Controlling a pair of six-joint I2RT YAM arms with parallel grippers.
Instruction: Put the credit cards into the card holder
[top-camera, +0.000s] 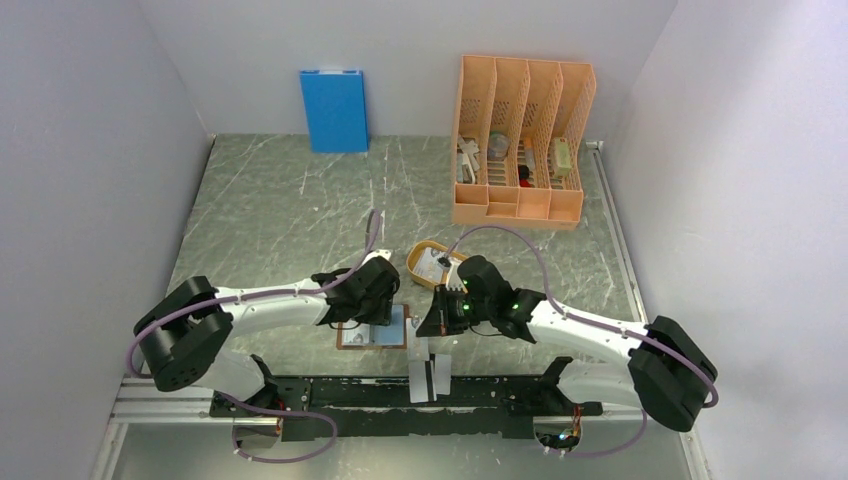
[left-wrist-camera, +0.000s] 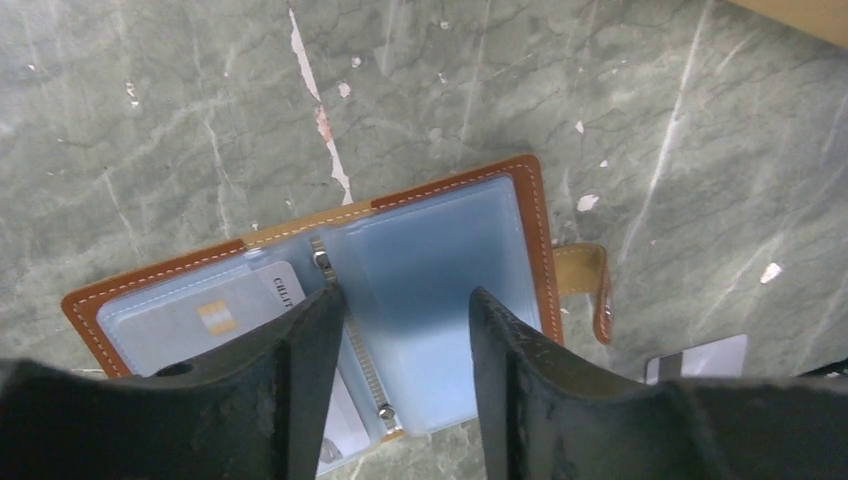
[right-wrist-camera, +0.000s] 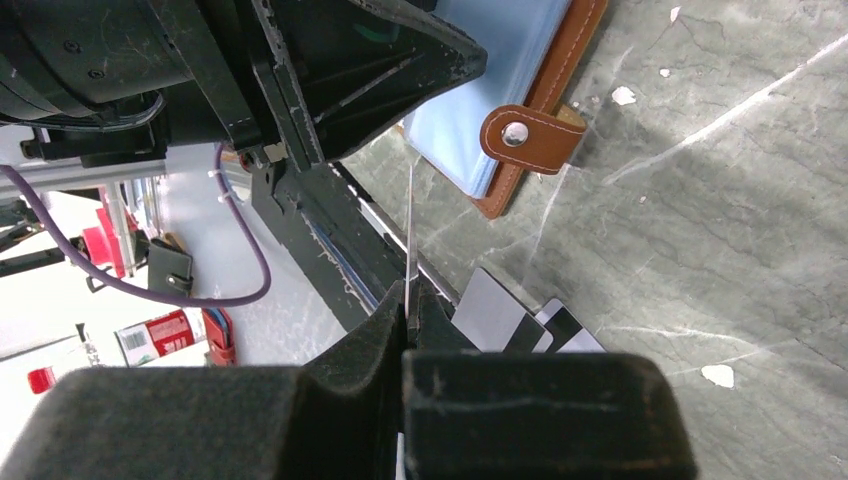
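Note:
The open card holder (left-wrist-camera: 440, 290) lies at the table's front, blue sleeves up, with cards (left-wrist-camera: 215, 330) in its left side. My left gripper is over it, fingers apart, nothing visible between them. My right gripper is shut on a thin card (right-wrist-camera: 410, 230), seen edge-on, right of the holder in the top view. More grey and black cards (right-wrist-camera: 485, 310) lie at the front edge beside the holder.
An oval basket (top-camera: 415, 270) with cards stands behind the grippers. An orange organiser (top-camera: 515, 205) is at the back right, a blue box (top-camera: 333, 110) at the back wall. The rear left table is clear.

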